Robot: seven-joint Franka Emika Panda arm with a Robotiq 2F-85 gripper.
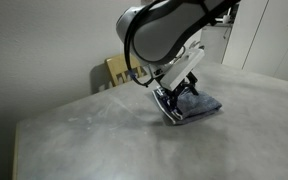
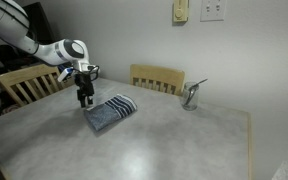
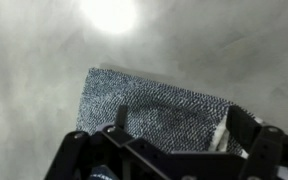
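A folded blue-grey cloth (image 2: 109,113) with pale stripes along one edge lies on the table. Its dark woven surface (image 3: 169,115) fills the lower middle of the wrist view, where parts of it are hidden behind my gripper. My gripper is open, one finger (image 3: 121,118) over the cloth and the other close to a white strip at its edge. In exterior view 1 the gripper (image 1: 182,94) hangs right at the cloth (image 1: 194,104); whether the fingertips touch it I cannot tell. Nothing shows held between the fingers.
Bare grey table (image 2: 184,145) surrounds the cloth, with wide free room on one side. A glass or metal cup (image 2: 191,97) with a utensil in it stands near the back edge. Wooden chairs (image 2: 156,77) stand behind the table.
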